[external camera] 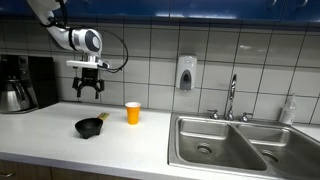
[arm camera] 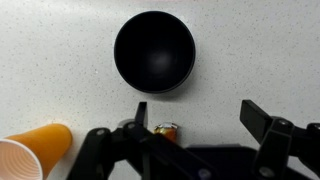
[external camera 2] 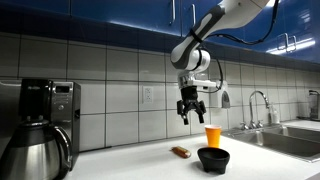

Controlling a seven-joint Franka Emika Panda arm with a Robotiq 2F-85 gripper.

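My gripper (external camera: pixel 88 96) hangs open above the counter, nothing between its fingers. A black bowl (external camera: pixel 89 127) stands on the counter below and in front of it; the wrist view shows the bowl (arm camera: pixel 154 52) upright and empty inside. Right of the bowl in the first exterior view is an orange cup (external camera: pixel 133 113), and the wrist view shows that cup (arm camera: pixel 37 150) at lower left. A small orange-and-dark item (external camera 2: pixel 181 152) lies on the counter beneath the gripper. The gripper partly covers this item (arm camera: pixel 168 130) in the wrist view, so what it is stays unclear.
A coffee maker (external camera 2: pixel 42 130) stands at the left end. The double sink (external camera: pixel 205 148) with its faucet (external camera: pixel 232 98) takes up the right side, a soap bottle (external camera: pixel 288 110) behind. Bare counter (external camera: pixel 145 148) lies between bowl and sink. Upper cabinets (external camera: pixel 230 10) hang overhead.
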